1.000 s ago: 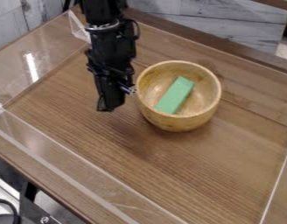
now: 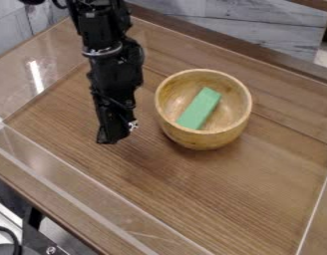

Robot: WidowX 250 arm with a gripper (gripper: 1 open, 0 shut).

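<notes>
The black arm comes down from the top left, and its gripper (image 2: 116, 133) is low over the wooden table (image 2: 179, 199), left of a round wooden bowl (image 2: 230, 133) and apart from it. The gripper appears shut, with nothing visible between its fingers, though its dark tips are hard to make out. A green rectangular block (image 2: 198, 109) lies inside the bowl, toward its left half.
The table's front and right areas are clear. A marble-patterned surface (image 2: 273, 30) runs along the back right. Cables show at the lower left edge, and a pale strip borders the left side.
The arm and gripper have moved left, away from the bowl. The bowl and green block have not visibly moved.
</notes>
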